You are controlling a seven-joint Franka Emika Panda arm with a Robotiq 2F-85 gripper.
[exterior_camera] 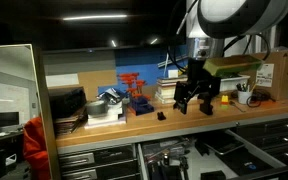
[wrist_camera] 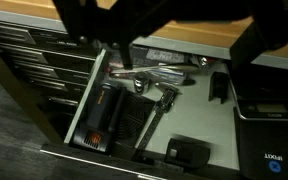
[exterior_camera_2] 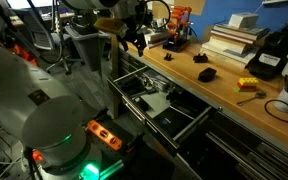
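Observation:
My gripper (exterior_camera: 193, 104) hangs above the open drawer (exterior_camera: 142, 162), with its fingers spread and nothing between them in exterior view 1. Dark, blurred fingers (wrist_camera: 106, 25) frame the top of the wrist view, well above the drawer floor (wrist_camera: 220, 125). Inside the drawer lie a long metal tool (wrist_camera: 156, 116), a black case with an orange mark (wrist_camera: 101, 116) and a small black box (wrist_camera: 188, 152). Several slim pen-like items (wrist_camera: 149, 70) rest along its back side. At the right are a dark scale-like device (wrist_camera: 268, 103) and a black iFixit box (wrist_camera: 273, 160).
Over the drawer runs a wooden worktop (exterior_camera_2: 209, 85) bearing stacked books (exterior_camera_2: 234, 38), a black object (exterior_camera_2: 207, 74), a red and yellow block (exterior_camera_2: 248, 84) and a white cup of pens. Shut drawers (wrist_camera: 34, 60) stand to the left.

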